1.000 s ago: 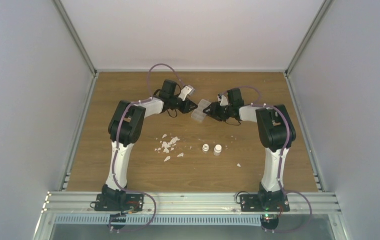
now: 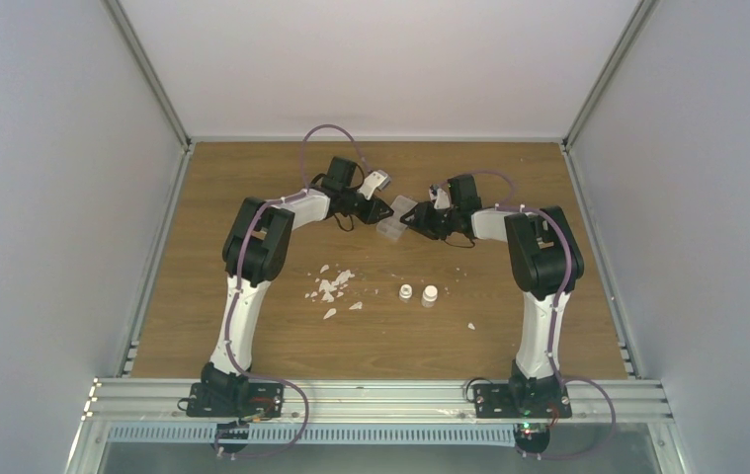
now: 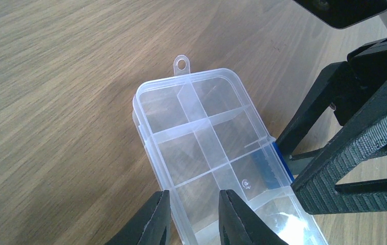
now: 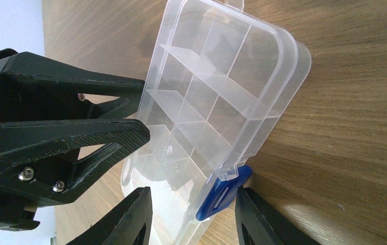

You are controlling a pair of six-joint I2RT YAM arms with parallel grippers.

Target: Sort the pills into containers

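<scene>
A clear plastic compartment box (image 2: 390,229) lies slantwise on the table between the two grippers; its compartments look empty. My left gripper is part open at the box's left side, with the clear wall (image 3: 152,148) running into view between its fingertips. On the opposite side, my right gripper stands open, and the blue latch (image 4: 225,193) and box edge appear between its fingers. Whether either gripper touches the box is unclear. White pieces (image 2: 328,287), perhaps the pills, are scattered nearer the front; their exact kind is too small to tell.
Two small white-capped bottles (image 2: 430,294) stand upright side by side, right of the scattered pieces. A lone white bit (image 2: 471,326) lies farther right. Both gripper tips are close together over the box, while the front table area is mostly clear.
My left gripper has shifted slightly right, closer to the box, over the last second. The right arm, bottles and white pieces look unmoved.
</scene>
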